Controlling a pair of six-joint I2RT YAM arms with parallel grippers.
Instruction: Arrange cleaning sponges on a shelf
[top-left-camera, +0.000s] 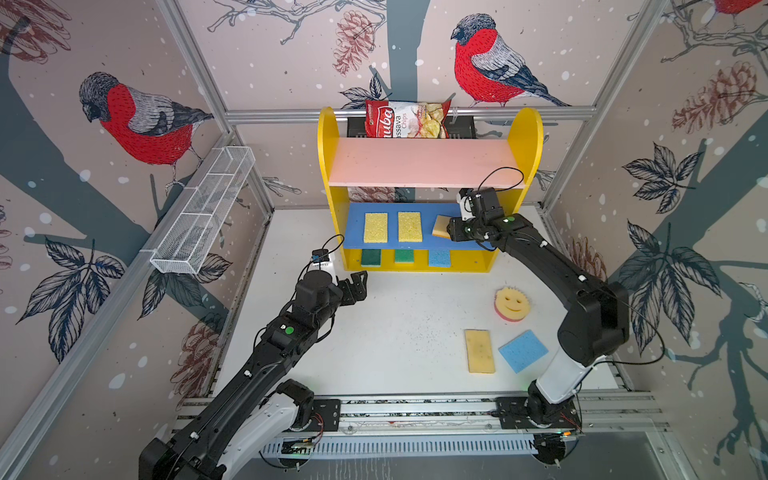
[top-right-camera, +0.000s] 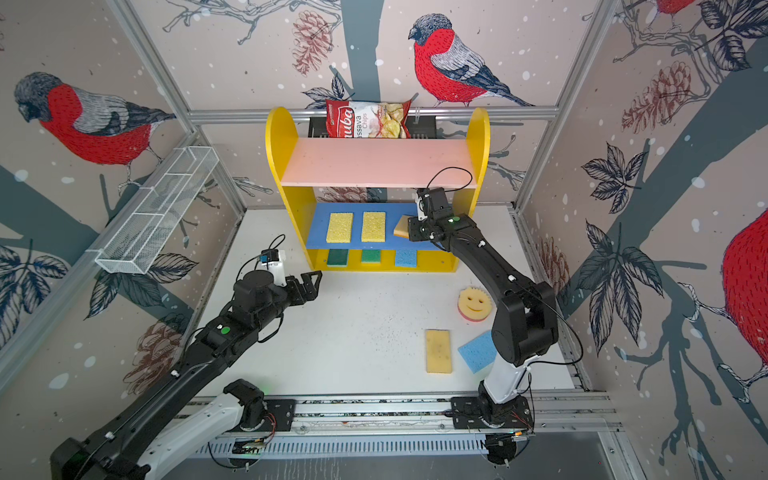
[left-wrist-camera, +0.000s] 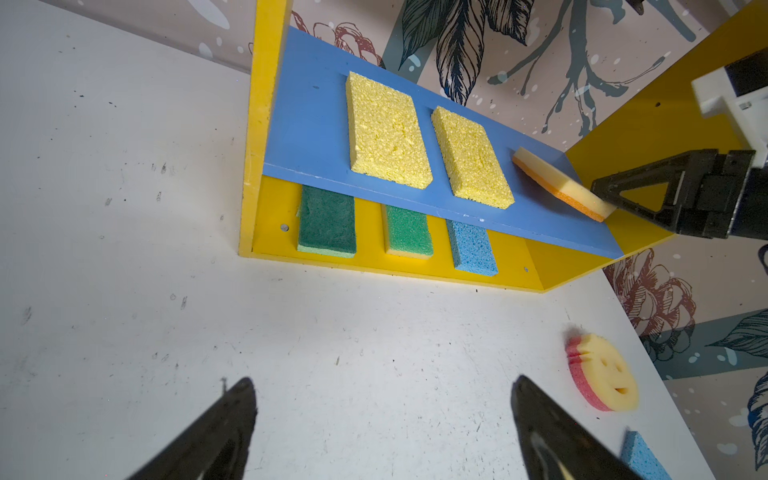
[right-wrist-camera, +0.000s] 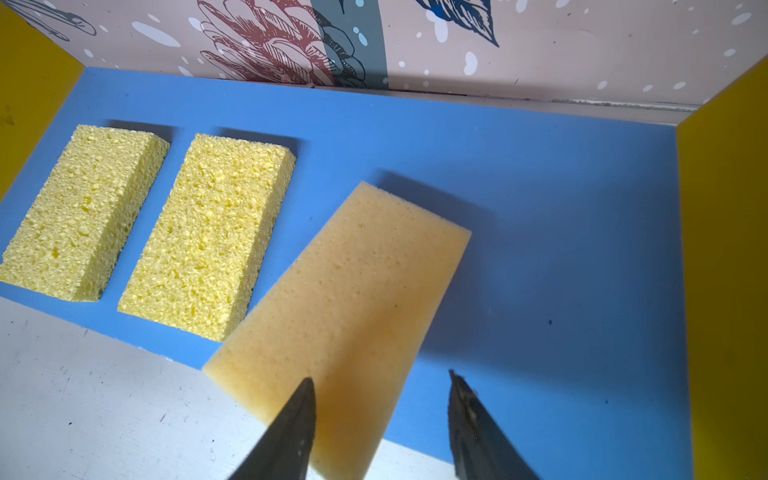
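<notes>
The cream-orange sponge (right-wrist-camera: 352, 304) sits askew on the right part of the blue shelf (right-wrist-camera: 576, 264), its near end jutting past the front edge. In the left wrist view this sponge (left-wrist-camera: 564, 185) looks tilted, orange side down. My right gripper is open at its near end: the left finger overlaps the sponge, the right finger stands apart from it. Two yellow sponges (top-left-camera: 375, 227) (top-left-camera: 409, 226) lie in a row to its left. My left gripper is open and empty above the table, in front of the shelf's left side.
On the table lie a smiley sponge (top-left-camera: 512, 304), a tan sponge (top-left-camera: 480, 351) and a blue sponge (top-left-camera: 523, 350). Dark green (left-wrist-camera: 327, 221), green (left-wrist-camera: 408, 232) and blue (left-wrist-camera: 472, 246) sponges occupy the bottom level. The pink top shelf (top-left-camera: 424, 162) is bare. Yellow side panels bound the unit.
</notes>
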